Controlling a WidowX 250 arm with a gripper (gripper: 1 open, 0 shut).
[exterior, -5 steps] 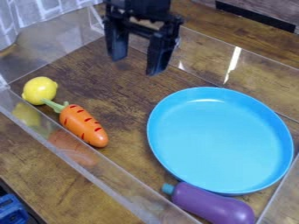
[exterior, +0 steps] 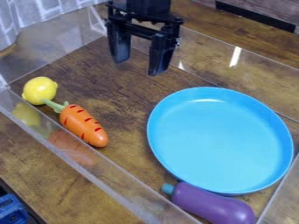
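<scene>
The black gripper (exterior: 138, 54) hangs at the top centre of the camera view over bare wood, its two fingers spread apart with nothing seen between them. An orange toy carrot (exterior: 82, 122) with a green top lies at the lower left, beside a yellow round toy (exterior: 40, 89). A large blue plate (exterior: 219, 140) fills the right middle. A purple toy eggplant (exterior: 212, 203) lies below the plate at the bottom right.
Clear walls (exterior: 87, 182) border the wooden work area. The wood between the gripper, the carrot and the plate is bare. A blue object sits at the bottom left corner, outside the wall.
The gripper has shifted slightly downward in the view and is sharper than one second ago. The toys and plate have not moved.
</scene>
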